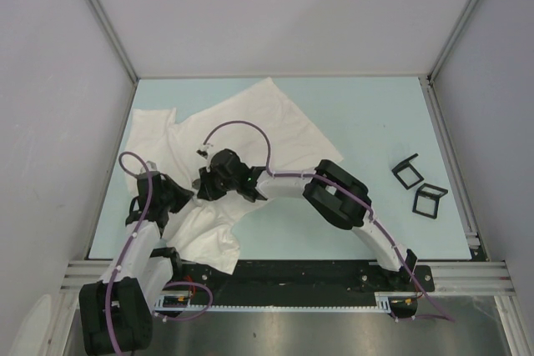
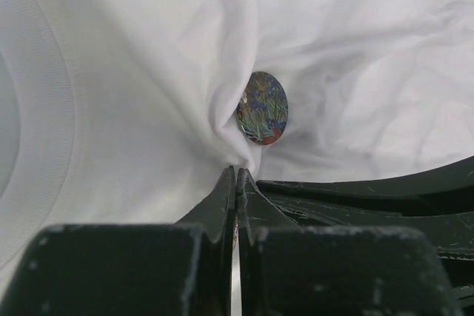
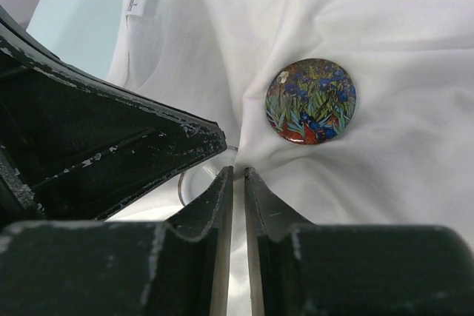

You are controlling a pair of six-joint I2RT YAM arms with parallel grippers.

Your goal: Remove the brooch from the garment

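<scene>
A white garment (image 1: 267,122) lies spread over the table. The round brooch (image 2: 262,109), printed with blue flowers and green leaves, shows face up on it in both wrist views (image 3: 311,101). My left gripper is shut, its tips at the fold just below the brooch, with nothing clearly visible between them. My right gripper is shut on the garment's fabric below the brooch, a narrow gap between its pads. The two grippers are close together; whether they hold the brooch's back is hidden.
Two black stands (image 1: 430,203) sit at the table's right. The right part of the pale blue table (image 1: 375,114) is otherwise clear. The garment covers most of the left part.
</scene>
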